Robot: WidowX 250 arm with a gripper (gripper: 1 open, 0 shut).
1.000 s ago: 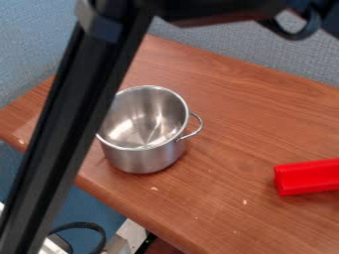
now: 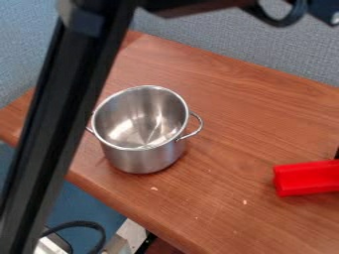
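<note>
A steel pot (image 2: 141, 143) with two side handles stands upright and empty on the wooden table (image 2: 232, 109), left of centre in the camera view. A red object (image 2: 307, 178) lies at the right edge, partly out of frame. Black parts of the arm (image 2: 59, 119) cross the left side and the top of the view. The gripper's fingers are not visible.
The table is clear behind the pot and between it and the red object. Grey-blue padded panels stand behind the table. Below its front edge are a black cable (image 2: 83, 226) and some light metal hardware.
The black arm parts along the top and left have shifted slightly up and to the left. The pot and the red object have not moved.
</note>
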